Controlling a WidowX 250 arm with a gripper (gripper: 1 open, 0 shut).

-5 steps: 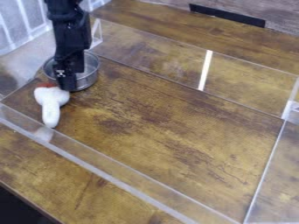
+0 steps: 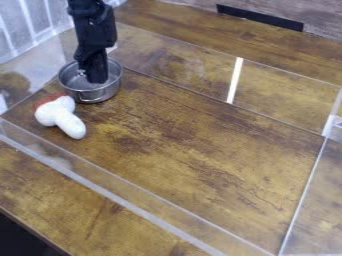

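The black arm comes down from the top left, and its gripper point(image 2: 94, 68) reaches into the rim area of a steel bowl point(image 2: 103, 92) on the left of the wooden board. The fingers look shut, with nothing visible between them, though they are small and dark. A white object point(image 2: 64, 122) with a rounded, lobed shape and a bit of red at its upper end lies just below and left of the bowl, apart from the gripper.
Clear plastic walls point(image 2: 235, 82) border the wooden surface point(image 2: 201, 150) on several sides. The middle and right of the board are empty. A dark slot sits at the back edge.
The gripper has moved up, away from the white object to over the bowl. The white object has turned, its lower end shifting right and up.
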